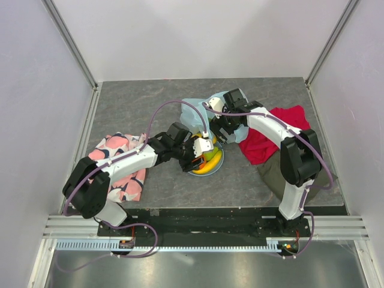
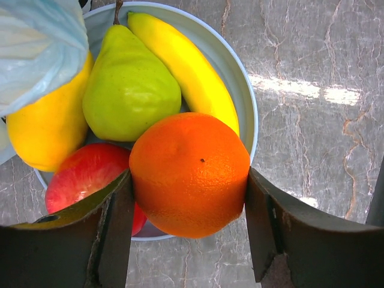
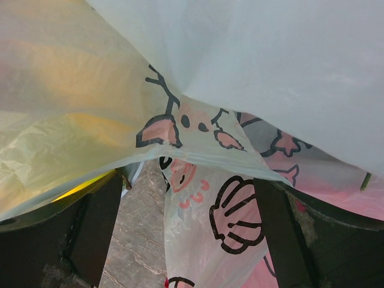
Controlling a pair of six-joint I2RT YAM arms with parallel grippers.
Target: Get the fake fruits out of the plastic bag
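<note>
My left gripper has its fingers around an orange [image 2: 186, 168] over a pale blue bowl [image 2: 243, 78]. In the bowl are a banana [image 2: 180, 60], a pear [image 2: 129, 90], a yellow fruit [image 2: 48, 126] and a red apple [image 2: 87, 174]. The plastic bag [image 2: 36, 42] overhangs the bowl's back. My right gripper is open at the bag, whose printed film [image 3: 210, 132] fills most of its wrist view; anything between those fingers besides film is hidden.
A patterned cloth [image 1: 123, 186] lies at the left. Red cloth [image 1: 288, 117] and olive cloth [image 1: 270, 177] lie at the right under or near my right arm. The grey table [image 1: 138, 102] is clear at the back left.
</note>
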